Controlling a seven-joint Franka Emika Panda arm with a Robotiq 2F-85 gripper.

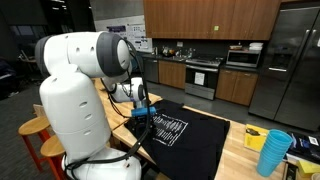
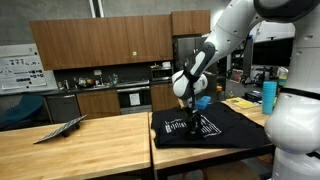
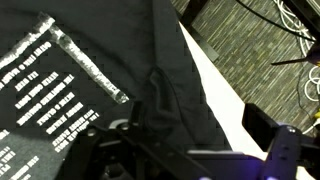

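A black cloth with white printed lines (image 1: 172, 128) lies spread over the wooden table. Close up in the wrist view, the cloth (image 3: 70, 90) shows white bars and a fold or wrinkle running towards its edge. My gripper stands open over that edge, its dark fingers wide apart, and I see nothing held between them. Seen from the side, the gripper (image 2: 194, 124) is low over the cloth (image 2: 235, 122); whether it touches cannot be made out.
A blue cup stack (image 1: 272, 153) and yellow items (image 1: 256, 137) stand at the table's right end. Stools (image 1: 35, 127) are beside the table's left edge. Bare wood (image 2: 90, 145) shows left of the cloth. A laptop-like dark object (image 2: 68, 128) lies there.
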